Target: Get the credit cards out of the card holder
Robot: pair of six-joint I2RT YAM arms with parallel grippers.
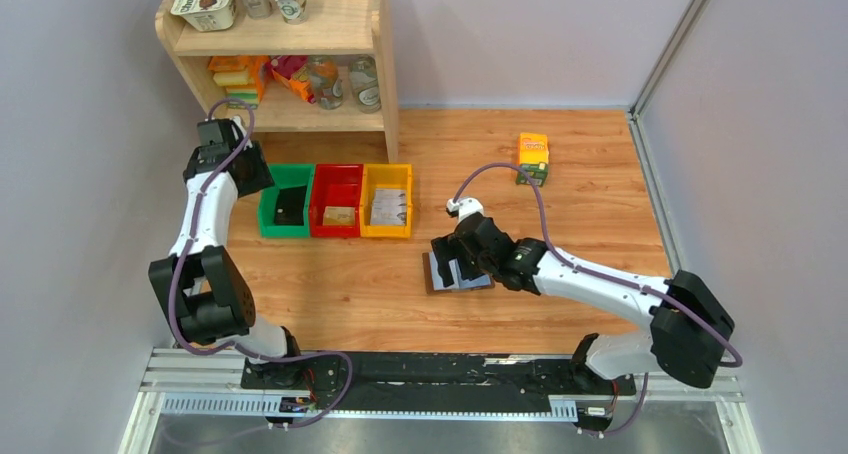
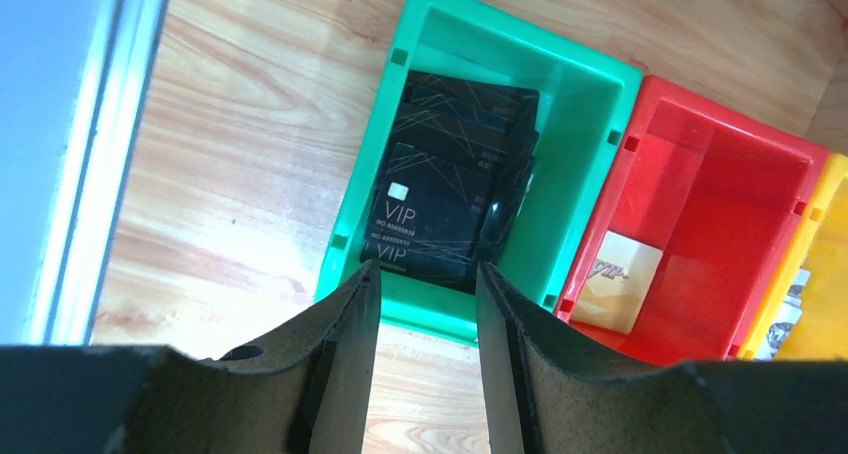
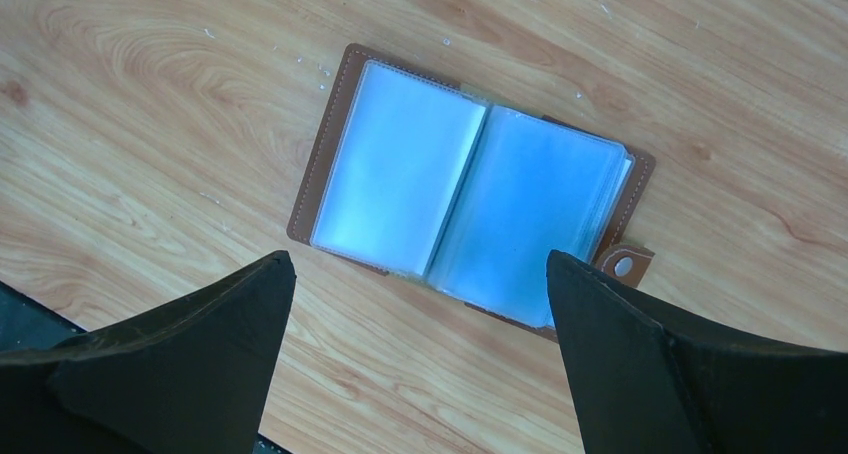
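An open brown card holder [image 3: 340, 144] with clear blue-tinted sleeves [image 3: 400, 164] lies on the table; in the top view it is under my right gripper [image 1: 455, 264], which is open above it. Black VIP cards [image 2: 435, 204] lie in the green bin [image 2: 365, 164] at the left. My left gripper hangs over that bin's near edge, fingertips apart with nothing seen between them.
A red bin [image 1: 335, 179] and a yellow bin [image 1: 387, 224] stand beside the green one. A wooden shelf [image 1: 270, 39] is at the back left, a yellow box [image 1: 533, 149] at the back right. The table's middle has the card holder on it.
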